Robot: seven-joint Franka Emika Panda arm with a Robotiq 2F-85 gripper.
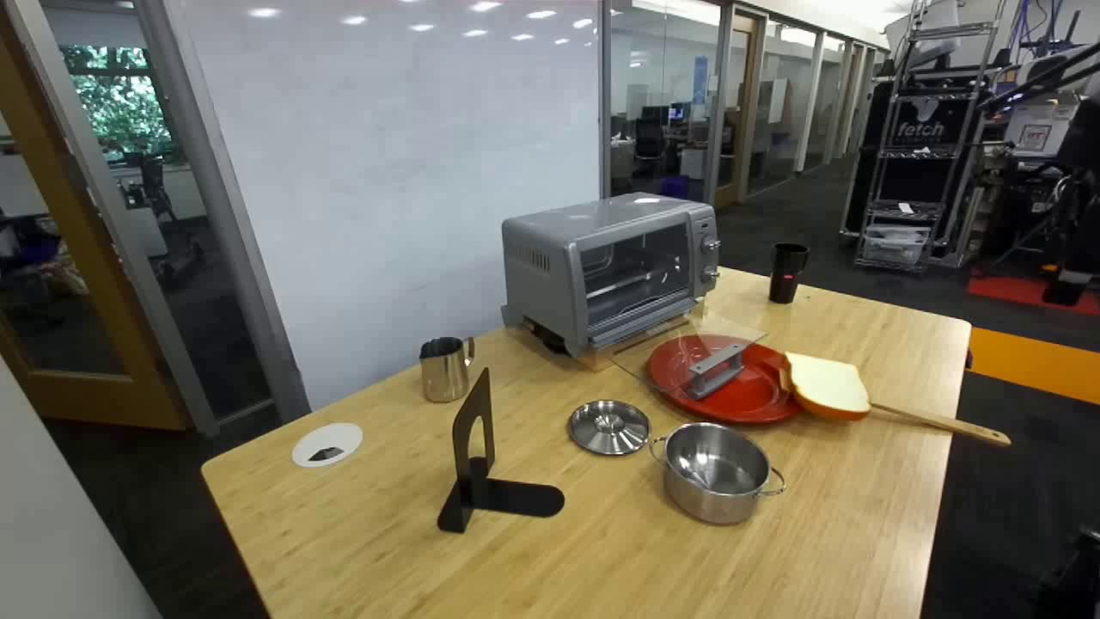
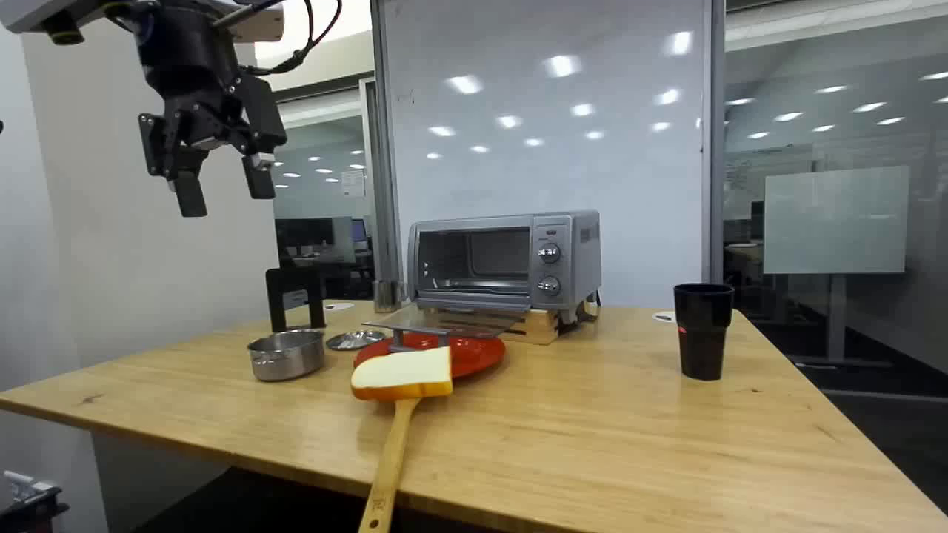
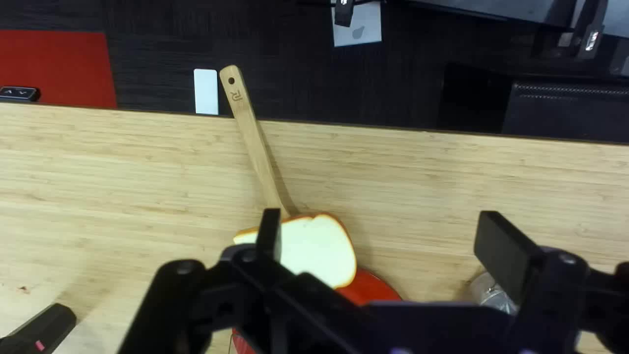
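High over the left part of the table in exterior view 2, my gripper (image 2: 224,197) is open, its black fingers well apart and nothing between them. In the wrist view the gripper also shows a wide empty gap. A bread slice (image 1: 828,386) rests on the end of a wooden spatula (image 1: 944,421), whose handle sticks out past the table edge. That end lies on the rim of a red plate (image 1: 758,404). Partly above the plate is the toaster oven's clear glass door (image 2: 462,321), lowered, with its grey handle. The toaster oven (image 1: 608,270) stands open at the back.
A steel pot (image 1: 716,473) and its lid (image 1: 609,427) sit left of the plate in exterior view 2. Around them are a black bookend (image 1: 476,454) and a steel pitcher (image 1: 445,370). A black cup (image 2: 702,332) stands at the right, with bare table before it.
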